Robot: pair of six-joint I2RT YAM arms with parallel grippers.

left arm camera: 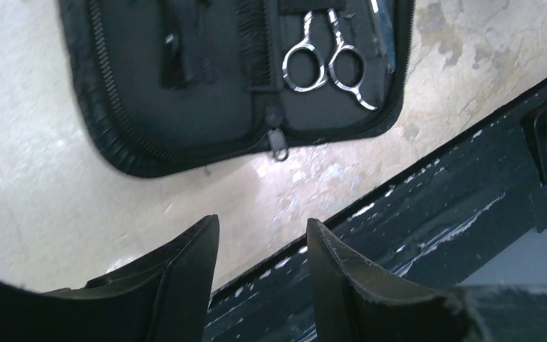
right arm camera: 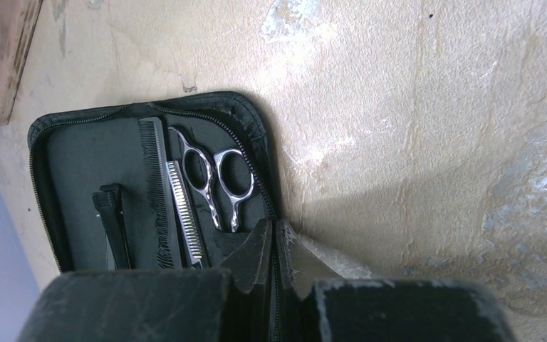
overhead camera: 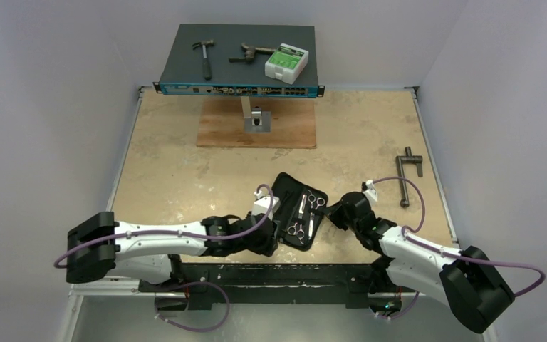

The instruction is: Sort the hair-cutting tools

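Note:
The black zip case (overhead camera: pixel 269 221) lies open on the table with the tools in it. In the right wrist view it holds steel scissors (right arm camera: pixel 205 178), a black comb (right arm camera: pixel 158 192), a steel toothed blade (right arm camera: pixel 185 210) and a black clip-like tool (right arm camera: pixel 114 224). More scissors (left arm camera: pixel 305 68) show near the front edge in the left wrist view. My left gripper is open and empty, in front of the zipper pull (left arm camera: pixel 278 142). The right gripper is shut at the case's right rim; whether the rim is between its fingers cannot be told.
A dark metal tool (overhead camera: pixel 402 174) lies at the right of the table. At the back, a rack unit (overhead camera: pixel 221 53) carries a hammer, another dark metal tool and a white-green box (overhead camera: pixel 286 63). A black rail (overhead camera: pixel 292 285) runs along the front edge. Bare table lies left and behind.

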